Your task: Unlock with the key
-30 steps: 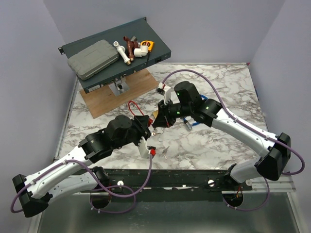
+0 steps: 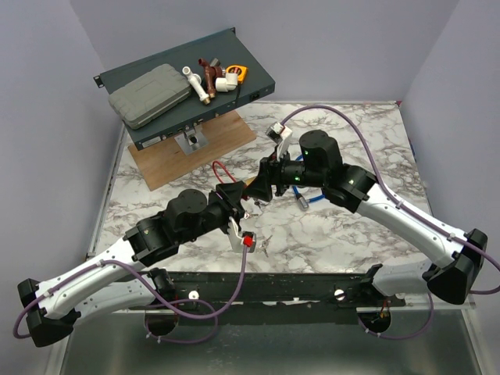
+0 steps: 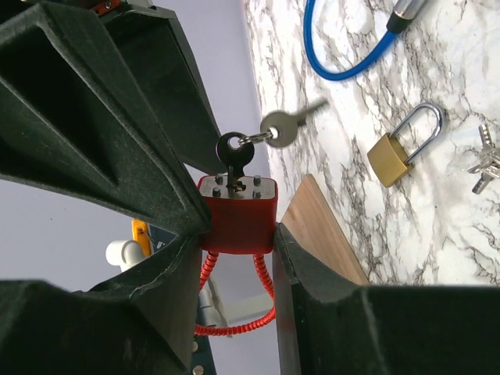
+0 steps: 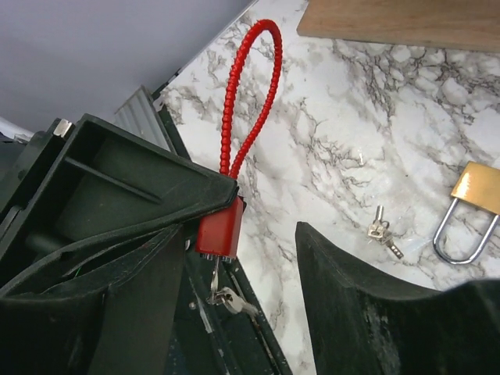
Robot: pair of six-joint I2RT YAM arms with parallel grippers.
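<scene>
A red cable lock (image 3: 241, 223) is gripped in my left gripper, its red cable loop (image 4: 241, 70) hanging from the body; both cable ends appear to meet it. A black-headed key (image 3: 234, 154) stands in the keyhole of the lock's metal face, and a silver key (image 3: 283, 127) dangles from its ring. My right gripper is open around the lock body in the right wrist view, its fingers (image 4: 332, 289) apart. In the left wrist view its dark fingers (image 3: 117, 117) reach in beside the lock and key. In the top view the grippers mostly hide the lock.
On the marble table lie a brass padlock (image 3: 388, 160), loose keys (image 4: 383, 233) and a blue cable lock (image 3: 344, 76). A wooden board (image 2: 187, 152) rests at the back left under a raised shelf (image 2: 156, 58) bearing a grey case and pipe fittings. Table at right is clear.
My right gripper and arm have shifted a little right and toward the back, and its fingers look wider. My left gripper, with the red lock, has shifted slightly.
</scene>
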